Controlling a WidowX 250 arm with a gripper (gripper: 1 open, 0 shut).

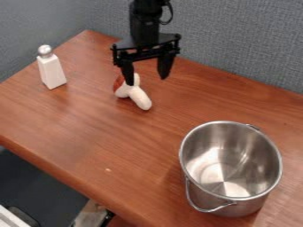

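Observation:
My black gripper (145,66) hangs open at the top centre, its two fingers spread above and just behind a white plush toy (137,96) with a red patch, which lies on the wooden table (95,124). Nothing shows held between the fingers.
A white bottle (51,69) with a silver cap stands at the back left. A steel pot (231,164) with a handle stands at the front right. The middle and front left of the table are clear. Grey walls border the back.

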